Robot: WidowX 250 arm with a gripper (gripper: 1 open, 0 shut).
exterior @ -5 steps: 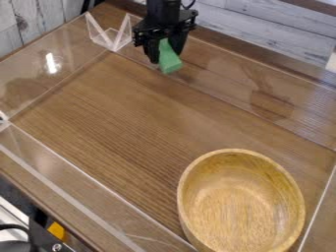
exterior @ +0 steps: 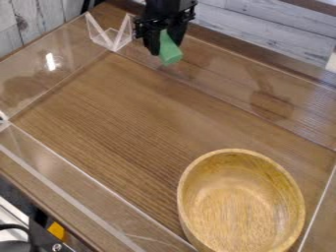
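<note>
My black gripper [exterior: 168, 26] is at the top centre of the camera view, shut on a green object [exterior: 170, 53] that hangs below its fingers over the back of the wooden table. A large round wooden bowl [exterior: 241, 202] sits at the front right.
A clear angular plastic piece [exterior: 109, 33] stands at the back left, left of my gripper. A white plank wall [exterior: 276, 30] runs behind the table [exterior: 118, 128], whose middle is clear. A small yellow item [exterior: 57, 230] shows at the lower left edge.
My gripper and the green object have moved slightly up in the view, toward the back. The bowl has stayed where it was.
</note>
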